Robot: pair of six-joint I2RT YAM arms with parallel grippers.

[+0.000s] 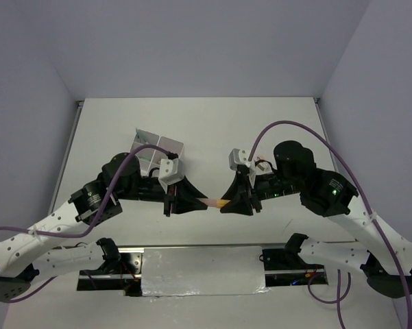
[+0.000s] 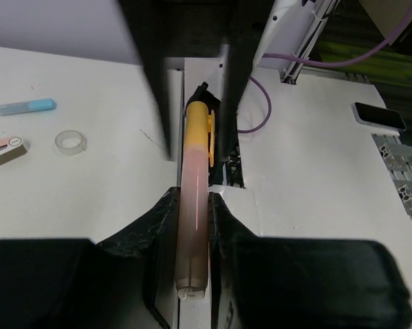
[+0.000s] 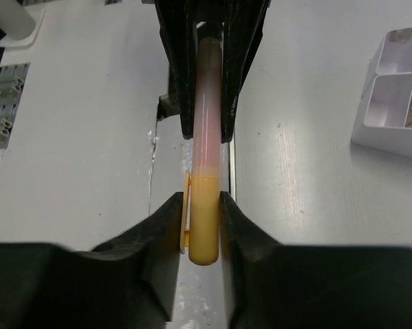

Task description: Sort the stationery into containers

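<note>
A pink pen with a yellow cap (image 1: 214, 203) is held level between both grippers in mid-air. My left gripper (image 1: 195, 202) is shut on its pink end; in the left wrist view its fingers (image 2: 158, 233) clasp the barrel. My right gripper (image 1: 233, 204) is at the yellow cap; in the left wrist view its blurred fingers stand apart either side of the cap, while in the right wrist view they are close beside it. The white compartment container (image 3: 377, 137) stands behind the left arm, top left of the table.
Left of the grippers lie a blue pen (image 2: 24, 107), a tape roll (image 2: 70, 142) and a stapler-like item (image 2: 7, 154), seen in the left wrist view. The back middle of the table (image 1: 212, 120) is clear.
</note>
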